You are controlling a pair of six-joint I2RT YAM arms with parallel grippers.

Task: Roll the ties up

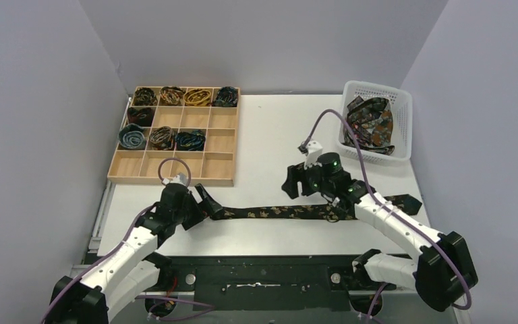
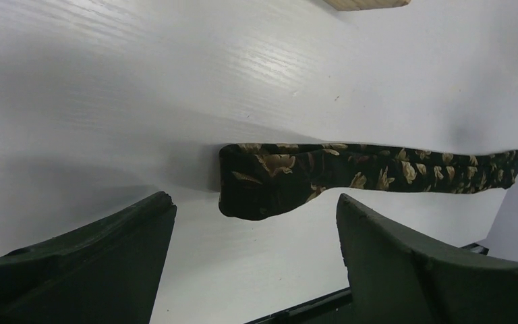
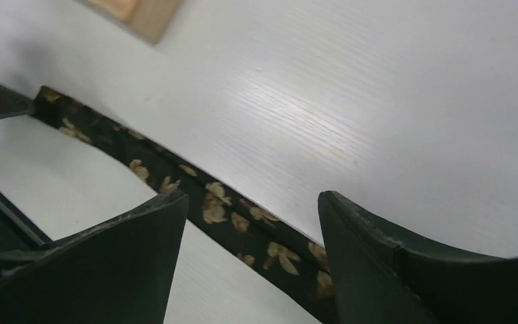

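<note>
A dark floral tie [image 1: 270, 212] lies stretched straight across the front half of the table, its wide end at the right. My left gripper [image 1: 203, 210] is open over the tie's left end [image 2: 270, 179], which sits between and beyond its fingertips in the left wrist view, nothing held. My right gripper [image 1: 295, 181] stands open above and behind the middle of the tie; in the right wrist view the strip [image 3: 216, 209] runs below its fingers with none of it gripped.
A wooden compartment box [image 1: 221, 163] at back left holds several rolled ties, with some compartments empty. A white basket [image 1: 402, 121] with more ties stands at back right. The table's back middle is clear.
</note>
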